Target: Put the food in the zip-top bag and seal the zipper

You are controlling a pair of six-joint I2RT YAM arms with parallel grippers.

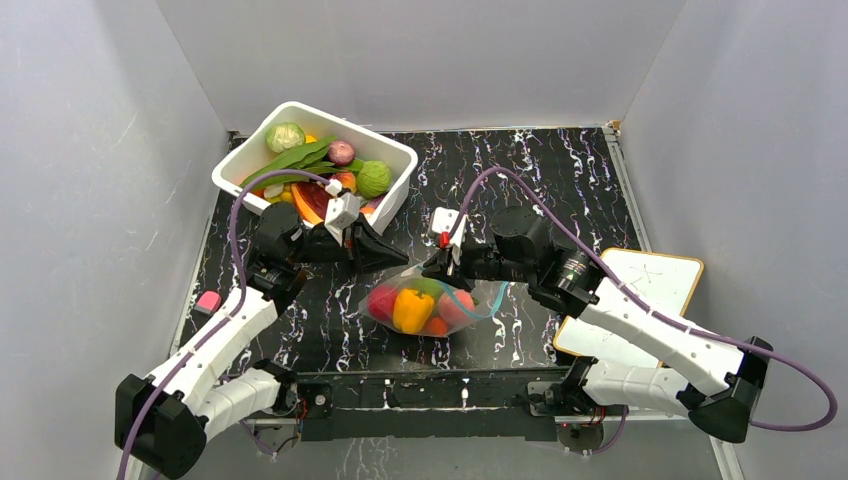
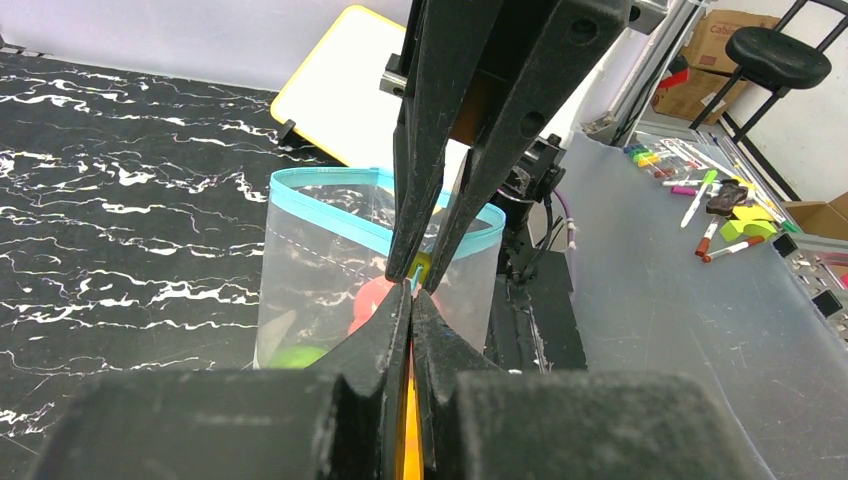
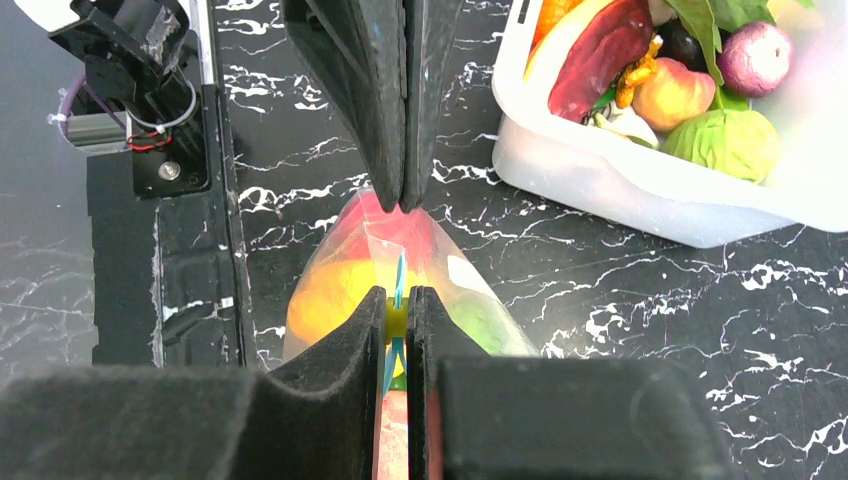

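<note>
A clear zip top bag (image 1: 380,318) with food inside stands on the table, its blue zipper band (image 2: 325,215) spread open on the far side. My right gripper (image 1: 429,272) is shut on the small yellow slider (image 3: 397,319). From the slider a short blue zipper end (image 3: 401,268) sticks out freely toward the left gripper. My left gripper (image 1: 405,262) is shut with nothing between its fingers, and a gap separates its tips from that end. Through the film show a yellow pepper (image 1: 412,311), a red item (image 1: 381,301) and a peach-coloured item (image 1: 456,308).
Behind the left arm stands a white bin (image 1: 402,160) full of toy vegetables and fruit. A whiteboard (image 1: 655,280) lies at the right, under the right arm. A pink block (image 1: 208,302) sits at the left edge. The back right of the table is clear.
</note>
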